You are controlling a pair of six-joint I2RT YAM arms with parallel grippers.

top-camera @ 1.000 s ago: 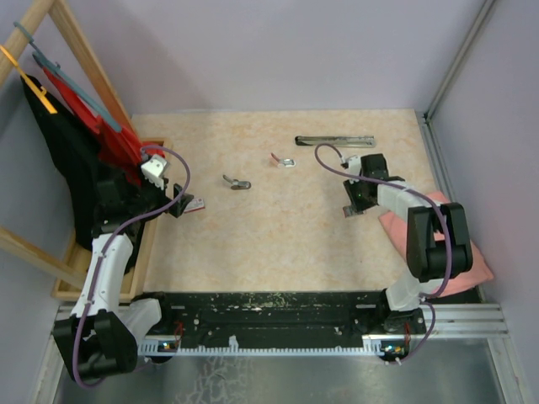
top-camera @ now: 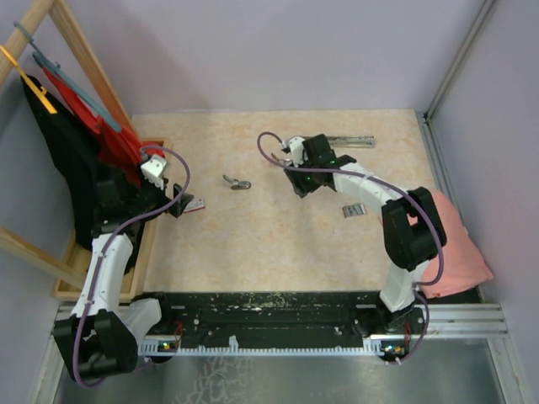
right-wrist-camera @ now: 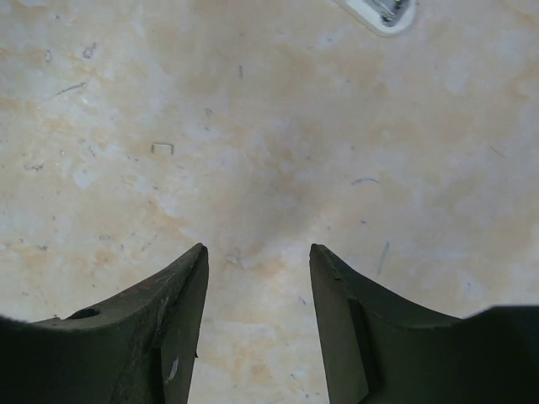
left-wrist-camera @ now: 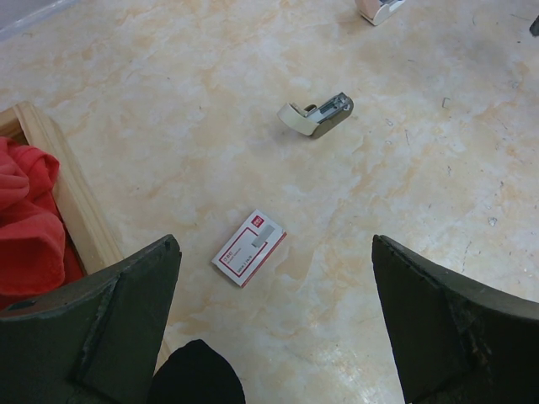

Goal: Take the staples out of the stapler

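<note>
Two small stapler-like tools lie on the table. The grey one (top-camera: 240,184) is left of centre, and in the left wrist view this grey stapler (left-wrist-camera: 317,115) shows its metal channel. The pink one (left-wrist-camera: 379,7) is cut by the top edge of that view; from above, my right arm partly covers it. Its pale end (right-wrist-camera: 389,12) appears at the top of the right wrist view. My right gripper is open over bare tabletop, just short of the pink stapler. Open and empty, my left gripper hangs at the left side, near a red-and-white box (left-wrist-camera: 250,247).
A loose staple (right-wrist-camera: 162,147) lies on the tabletop. A grey block of strips (top-camera: 354,210) is at the right and a long metal bar (top-camera: 352,141) at the back. The wooden frame (top-camera: 145,252) borders the left. Front middle is clear.
My right arm has swung left and toward the back, from over the grey block to beside the pink stapler, uncovering the block. The left arm stays still.
</note>
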